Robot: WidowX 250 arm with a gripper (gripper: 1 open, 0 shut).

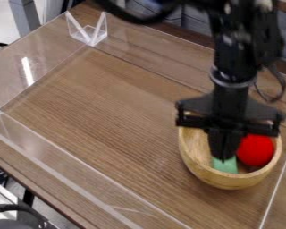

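My black gripper [225,134] hangs low over the wooden bowl [229,179] at the right of the table, blurred, its fingertips partly covering the bowl's contents. Inside the bowl a red round object [256,149] sits at the right and a green object [224,165] shows in part beneath the gripper. I cannot clearly see whether anything is between the fingers.
The left and middle of the wooden table [86,125] are bare. A clear plastic holder [88,27] stands at the upper left. Cables lie off the table's edge at the left.
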